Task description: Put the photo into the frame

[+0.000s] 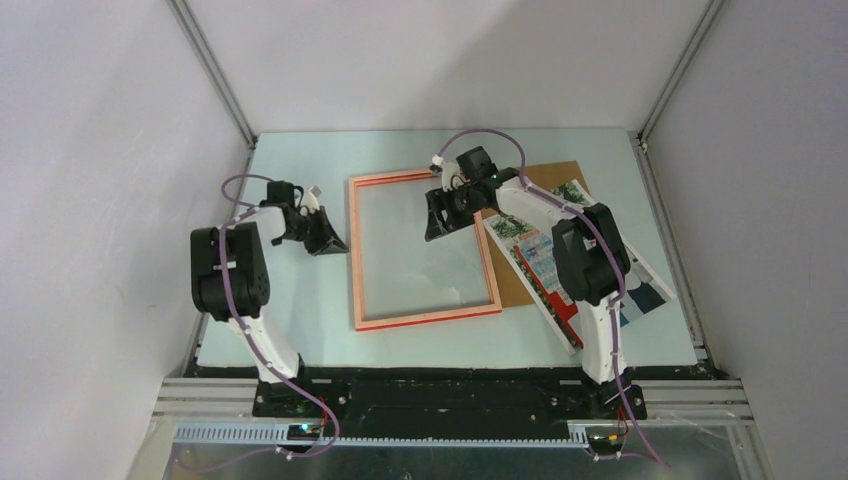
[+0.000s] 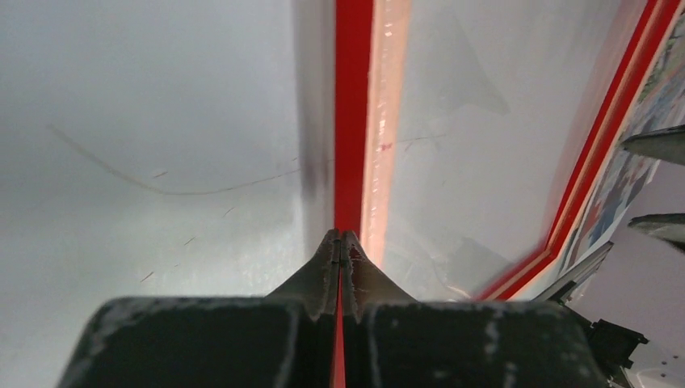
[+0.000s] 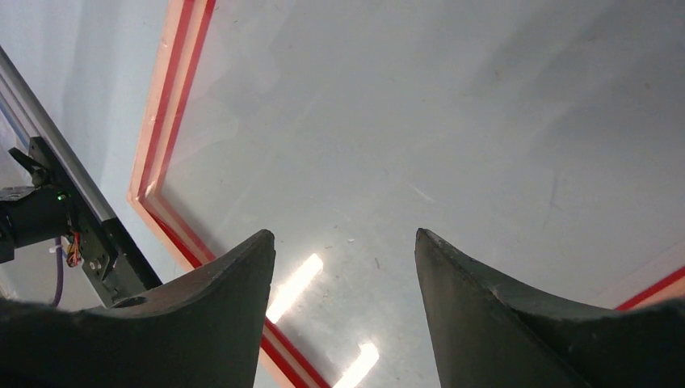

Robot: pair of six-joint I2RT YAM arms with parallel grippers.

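The wooden frame (image 1: 355, 280), edged in red, lies flat mid-table with a clear sheet (image 1: 415, 270) inside. Just outside its left side, my left gripper (image 1: 340, 248) is shut, fingertips meeting at the red edge in the left wrist view. My right gripper (image 1: 437, 222) hangs over the sheet near the right side, fingers part open and nothing between them in the right wrist view. Printed photos (image 1: 545, 260) lie in an overlapping pile right of the frame, partly under the right arm.
A brown board (image 1: 545, 170) lies under the photos. The table is clear left of and behind the frame. White walls border the left, back and right.
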